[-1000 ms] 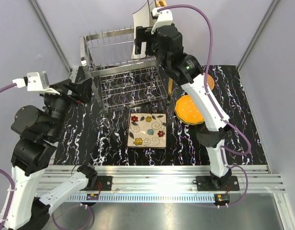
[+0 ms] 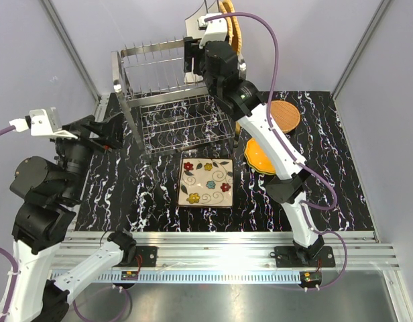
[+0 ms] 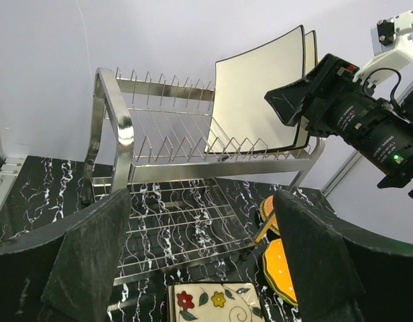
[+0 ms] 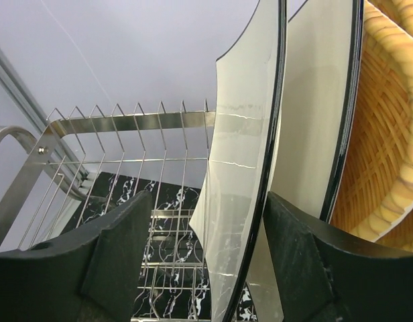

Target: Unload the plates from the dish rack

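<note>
The metal dish rack [image 2: 153,100] holds white square plates [image 3: 253,87] upright at its right end, with orange woven plates [image 4: 387,107] behind them. My right gripper stands part open around the dark-rimmed edge of the front white plate [image 4: 237,134]; contact on both sides cannot be seen. My left gripper is open left of the rack, with nothing between its fingers.
On the black counter lie a flowered square plate [image 2: 205,182] in front of the rack, a yellow plate [image 2: 258,159] and a round woven plate [image 2: 283,115] to the right. The counter's far right is clear.
My right arm has shifted left along the top of the rack at the plates. My left arm has moved slightly left and toward the front.
</note>
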